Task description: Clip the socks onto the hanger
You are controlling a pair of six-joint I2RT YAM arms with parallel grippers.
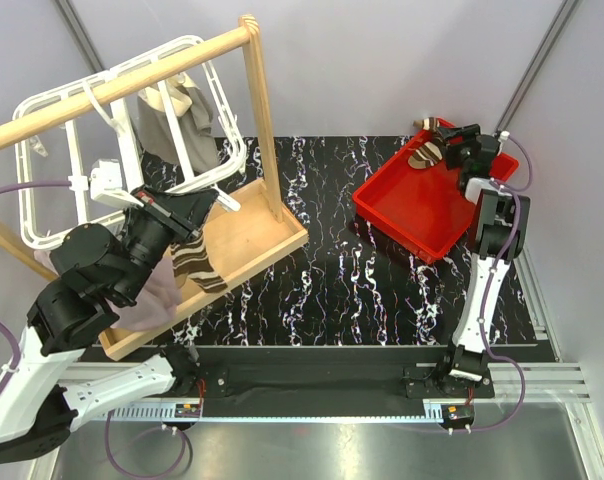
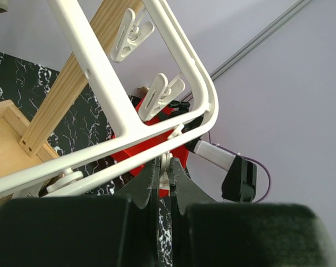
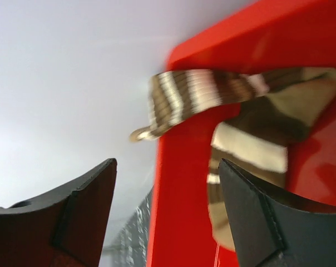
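Note:
A brown-and-cream striped sock (image 3: 257, 142) lies folded at the corner of the red bin (image 3: 182, 200), one end draped over the rim. My right gripper is open above it, apart from the cloth; from above, this gripper (image 1: 450, 140) is over the bin's far corner. On the left, the white hanger (image 1: 187, 105) hangs from a wooden stand. My left gripper is shut on a small white part, apparently a clip, under the hanger's lower rail. Empty clips (image 2: 159, 99) show above. Another striped sock (image 1: 194, 265) hangs below the hanger, its top hidden by the left arm.
Grey cloth (image 1: 177, 120) and pink cloth (image 1: 152, 300) hang at the hanger too. The stand's wooden base (image 1: 272, 250) and post bound the left side. Patterned tabletop (image 1: 327, 260) between stand and bin is clear.

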